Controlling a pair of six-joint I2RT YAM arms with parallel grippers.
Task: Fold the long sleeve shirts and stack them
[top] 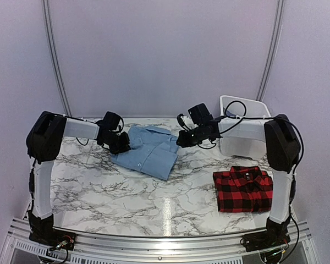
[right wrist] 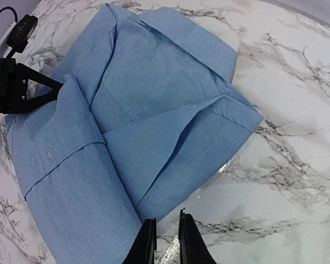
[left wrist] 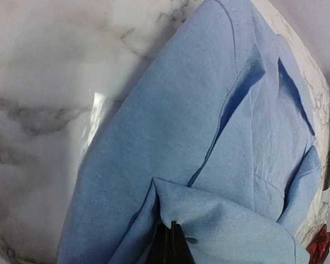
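Note:
The light blue shirt (top: 148, 157) lies on the marble table, its lower part turned back over the body and skewed. At its left side my left gripper (top: 125, 147) is shut on the folded edge, and the left wrist view shows the cloth (left wrist: 209, 217) pinched at the fingertips. To the right of the shirt, my right gripper stands slightly open, bare table between its fingers, close to the shirt's side edge. A red-and-black plaid shirt (top: 239, 195) lies folded at the front right.
A white bin (top: 242, 147) stands at the back right behind the right arm, with dark blue cloth partly visible inside. The table's front middle and front left are clear. Walls enclose the back and sides.

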